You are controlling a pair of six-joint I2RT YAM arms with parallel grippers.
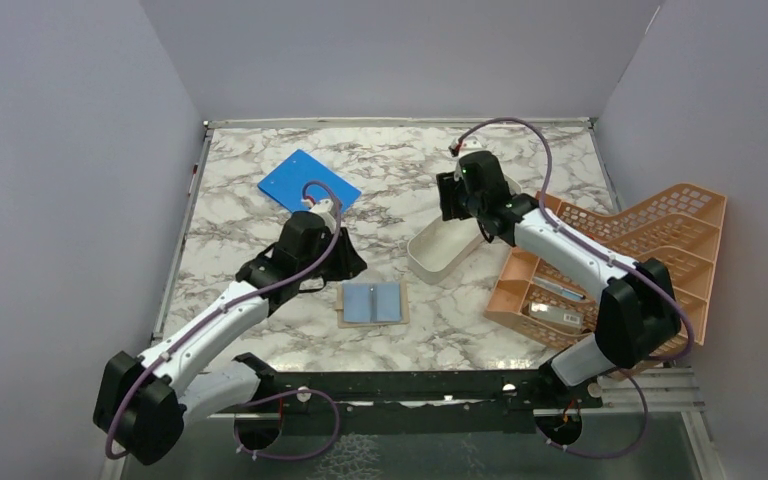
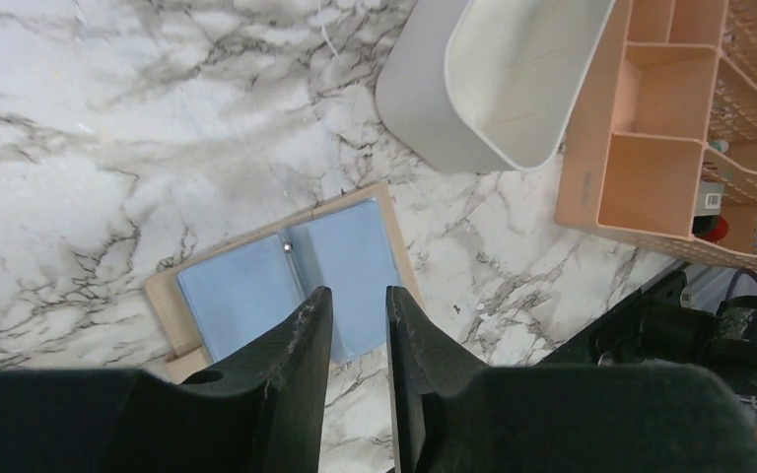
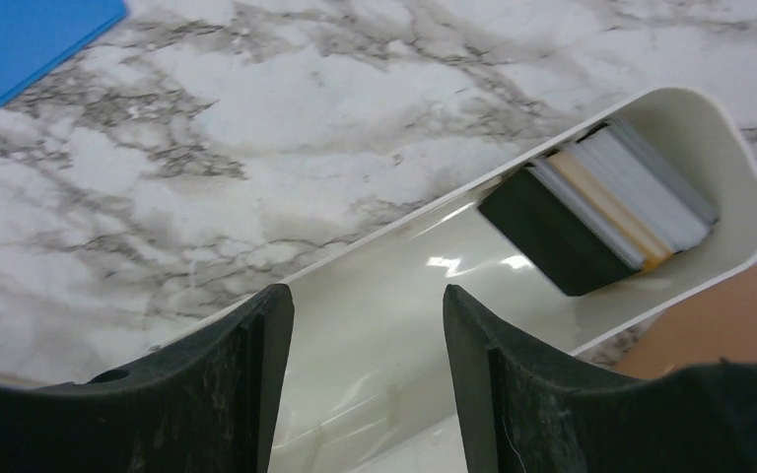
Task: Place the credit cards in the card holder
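The card holder (image 1: 372, 303), light blue on a tan backing, lies flat near the front of the table. In the left wrist view its blue covers (image 2: 360, 261) are down, with a small metal stud by the middle seam. My left gripper hovers above it, fingers apart and empty. Several cards (image 3: 557, 236) stand stacked on edge at one end of the white bin (image 3: 365, 296): a dark green one in front, pale and orange ones behind. Over the bin's other end is my right gripper, open, nothing between its fingers, clear of the cards.
A blue board (image 1: 310, 182) lies at the back left. On the right, an orange compartment rack (image 1: 650, 245) stands close beside the white bin, holding a few small items. Bare marble lies left of the bin.
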